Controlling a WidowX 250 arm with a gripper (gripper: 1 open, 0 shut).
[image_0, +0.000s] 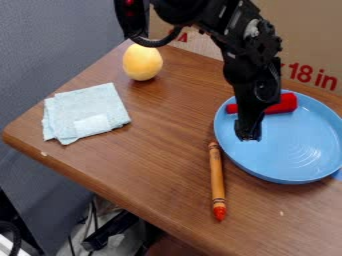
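Note:
The black gripper hangs from the arm above a blue plate, just in front of a red cylindrical object lying at the plate's back. I cannot tell whether the gripper is open or shut. An orange crayon with a red tip lies left of the plate. A pale yellow round object sits at the back left, and a folded light-blue cloth lies on the left of the wooden table.
A cardboard box stands behind the table at the right. The table has bare room in the middle and front. Its left edge drops to a grey area with cables below.

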